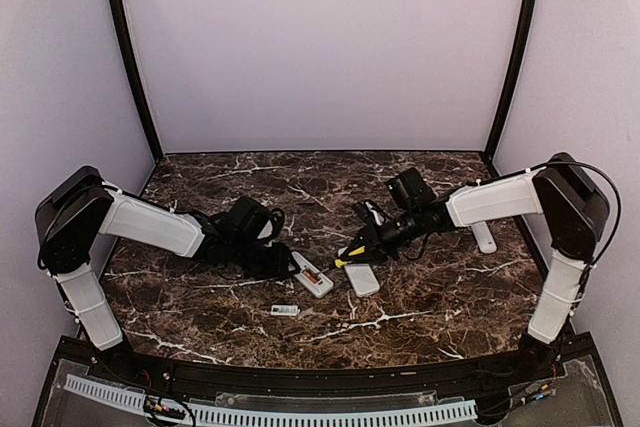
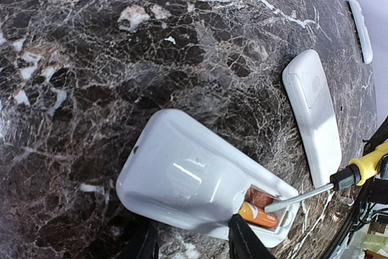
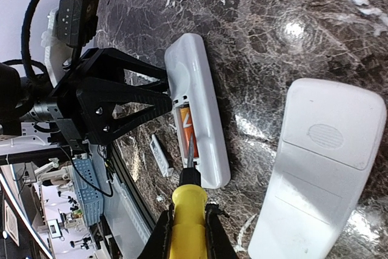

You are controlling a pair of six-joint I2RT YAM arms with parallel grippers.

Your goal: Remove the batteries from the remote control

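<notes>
The white remote control (image 2: 182, 162) lies back-up with its compartment open, an orange battery (image 3: 186, 125) inside. My left gripper is at the remote's upper end, its fingertips low beside the casing; how far apart they are is hard to judge. My right gripper is shut on a yellow-handled screwdriver (image 3: 189, 201), whose metal tip reaches into the compartment at the battery's end.
A white remote or cover (image 1: 362, 280) lies right of the open one. A small white piece (image 1: 284, 310) lies in front, another white remote (image 1: 483, 237) at the far right. The back of the table is mostly clear.
</notes>
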